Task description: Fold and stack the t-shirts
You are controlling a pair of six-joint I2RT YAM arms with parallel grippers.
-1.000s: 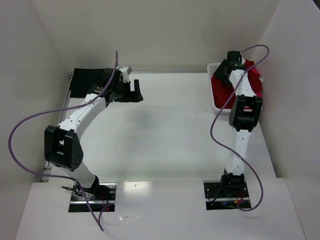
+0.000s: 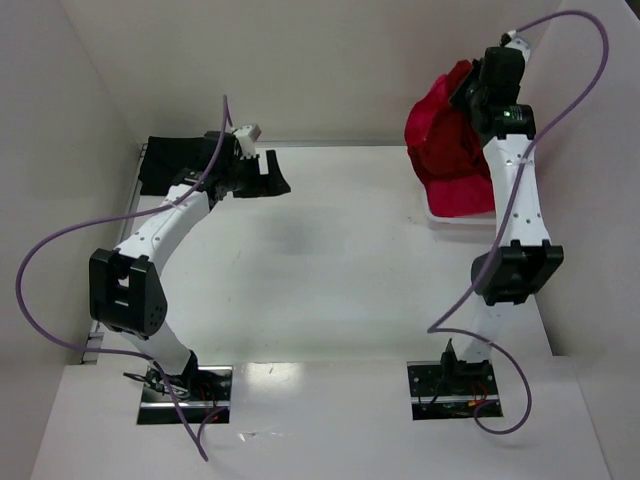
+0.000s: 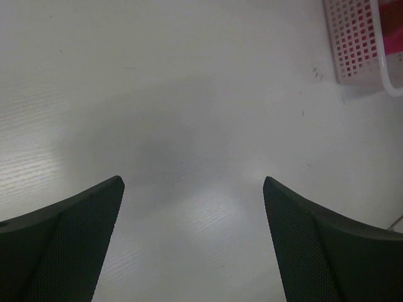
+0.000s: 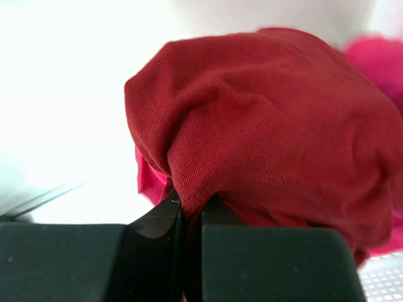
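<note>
Bunched red cloth (image 2: 440, 130) hangs from my right gripper above the white basket (image 2: 460, 222) at the back right. In the right wrist view my right gripper is shut on a gathered fold of the red shirt (image 4: 264, 119). Brighter pink-red cloth shows behind and below it; I cannot tell whether that is a second shirt. My left gripper (image 2: 275, 178) stands open over the bare table, nothing between its fingers. A dark folded cloth (image 2: 175, 165) lies flat at the table's back left, partly hidden by the left arm.
The middle of the white table (image 2: 300, 260) is clear. Walls close in at the back and right, near the right arm. In the left wrist view the basket's perforated side (image 3: 356, 41) stands at the upper right.
My right gripper has risen out of the basket, lifting red cloth that lay inside it about a second ago. The left arm has barely shifted.
</note>
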